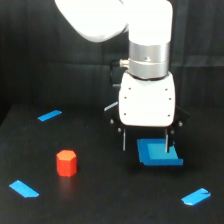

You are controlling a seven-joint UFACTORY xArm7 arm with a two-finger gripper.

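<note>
My white gripper (145, 148) hangs over the right half of the dark table, pointing down. Its two thin fingers stand well apart, so it is open. A flat blue square (160, 156) lies just below and behind the fingers, reaching past the right one. The right finger covers part of its upper edge. To the left, a red-orange hexagonal block (66, 163) stands on the table, well clear of the gripper.
Blue strips lie flat at the far left (50, 115), the near left (24, 188) and the near right (196, 197). Bare black table surrounds the red block and fills the front middle.
</note>
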